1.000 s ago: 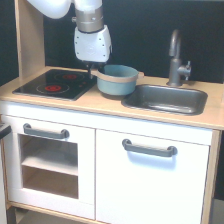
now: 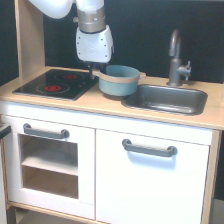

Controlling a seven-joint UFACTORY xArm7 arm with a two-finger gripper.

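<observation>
A blue-green pot (image 2: 119,84) with side handles stands on the wooden countertop, between the stove and the sink. My white gripper (image 2: 96,69) points down from above at the pot's left side, where the left handle is. Its fingers are small and dark here and partly merge with the dark backdrop. Whether they are closed on the handle cannot be made out.
To the left is a black stovetop (image 2: 57,84) with red burner rings, bare of pots. A metal sink (image 2: 167,98) with a tall faucet (image 2: 175,60) lies close on the pot's right. The front countertop strip is clear. Below, an open-fronted oven (image 2: 49,158) and a white cabinet door (image 2: 149,180) have grey handles.
My gripper has shifted slightly to the right. The pot appears to have moved very slightly right as well. Everything else looks the same.
</observation>
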